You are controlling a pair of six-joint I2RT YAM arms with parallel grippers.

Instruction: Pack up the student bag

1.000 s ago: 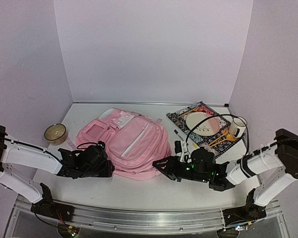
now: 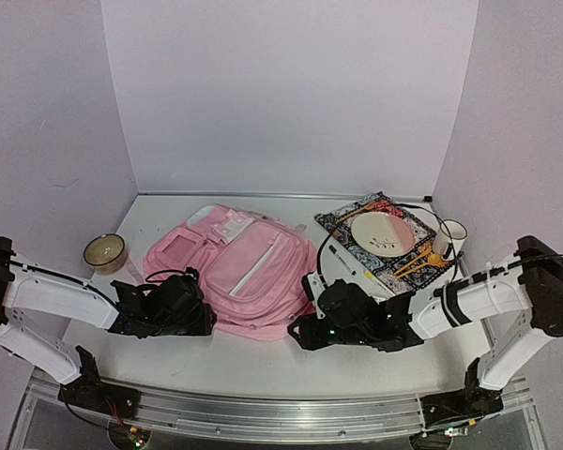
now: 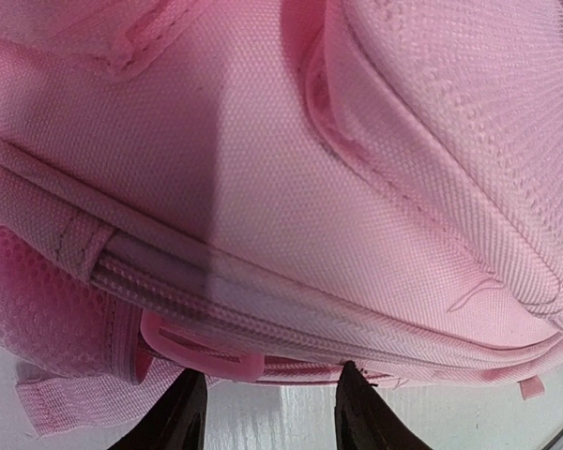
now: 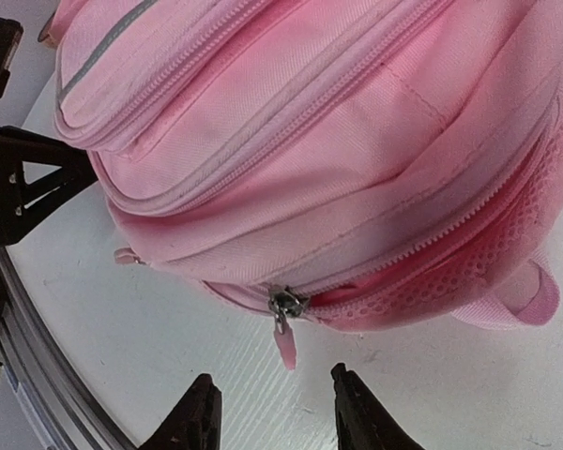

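A pink bag (image 2: 263,253) lies flat on the table, its front edge towards me. At its front left corner is my left gripper, open, fingers apart below a pink strap loop (image 3: 202,353) and the zipped edge. Over on the bag's front right, my right gripper stands open. A metal zipper slider with a pink pull tab (image 4: 285,347) hangs from the bag's edge above the gap between the right fingertips, with nothing clamped. Behind that slider the zip is parted, showing a mesh pocket (image 4: 413,292).
At the right, a patterned mat (image 2: 342,228) bears a plate (image 2: 381,234) and wooden utensils (image 2: 415,262), with a white mug (image 2: 450,236) at its edge. A brown bowl (image 2: 105,251) stands far left. The table front is clear.
My right gripper shifted slightly left and nearer the table's front edge, by the bag's lower right corner. The left arm and the bag look unmoved.
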